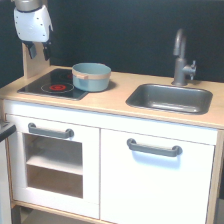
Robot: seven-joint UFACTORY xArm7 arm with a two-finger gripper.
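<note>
At the upper left, my gripper (38,50) hangs below the white arm, above and to the left of the cooktop. Its dark fingers point down and look spread apart, with nothing visible between them. A blue-green pot (91,79) stands upright at the right part of the black cooktop (47,90). My gripper is clear of the pot. A red ring marks the burner (57,87) to the pot's left, and nothing stands on it.
A metal sink (170,98) with a grey faucet (180,62) is set into the wooden counter (118,95) at the right. White cabinet doors with dark handles (155,149) face the front. Bare counter separates pot and sink.
</note>
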